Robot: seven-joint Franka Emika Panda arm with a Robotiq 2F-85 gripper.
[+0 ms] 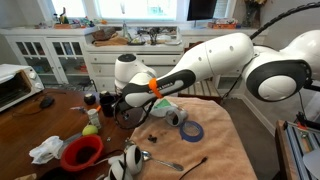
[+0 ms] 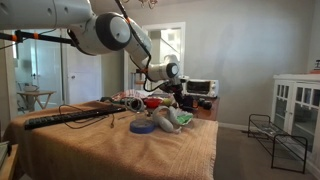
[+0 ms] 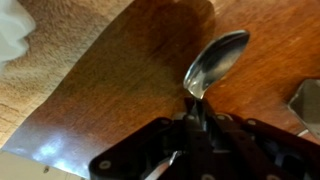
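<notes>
A metal spoon (image 3: pixel 216 60) shows in the wrist view, its bowl pointing away from my gripper. My gripper is shut on the spoon near the base of its bowl, above the brown wooden table (image 3: pixel 150 45). In exterior view 1 the gripper reaches down at the far side of the table, near dark containers; its fingers and the spoon are too small to make out there.
A red bowl (image 1: pixel 82 152), a white cloth (image 1: pixel 46 149), a green fruit (image 1: pixel 90 130) and a blue ring (image 1: pixel 192 131) lie about the table. Another spoon (image 1: pixel 165 162) rests on the tan cloth (image 1: pixel 225 155). A metal object (image 3: pixel 308 105) sits at the wrist view's right edge.
</notes>
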